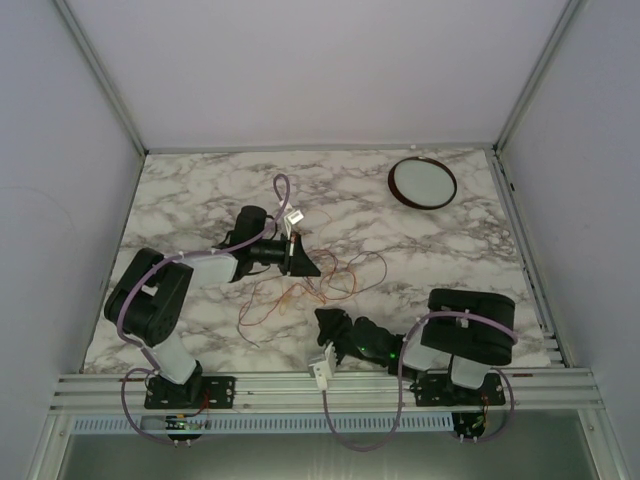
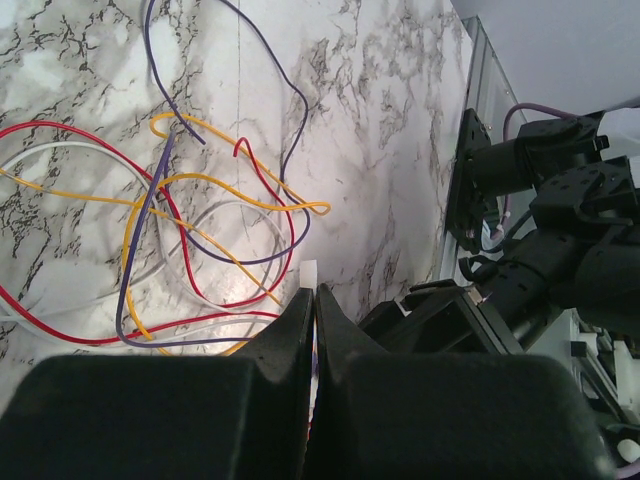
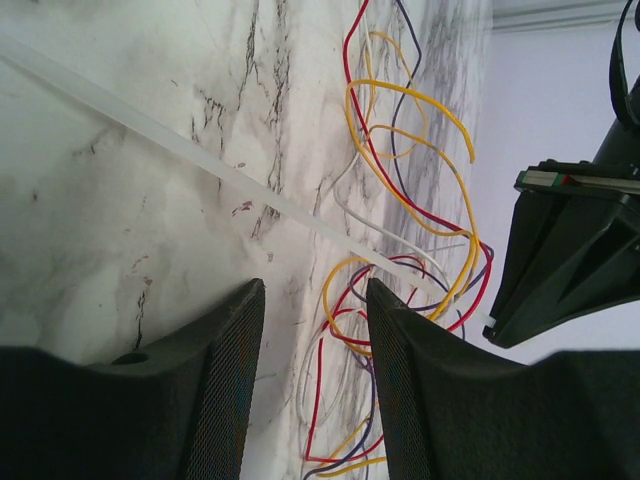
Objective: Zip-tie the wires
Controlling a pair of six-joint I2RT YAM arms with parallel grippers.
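Loose red, orange, white and purple wires (image 2: pixel 190 228) lie in tangled loops on the marble table. My left gripper (image 1: pixel 316 272) is shut on one end of a translucent white zip tie; only a short white tip shows beyond its fingers in the left wrist view. Seen from the right wrist, the zip tie (image 3: pixel 215 165) stretches in a long straight line from upper left to the left fingertips, crossing the looped wires near that end. My right gripper stands open, its fingers apart just short of the strip, with nothing gripped between them.
A round white dish with a dark rim (image 1: pixel 423 183) lies at the back right, away from both arms. The front rail (image 1: pixel 320 390) runs close by the right arm. Bare marble is free at the back and on the right.
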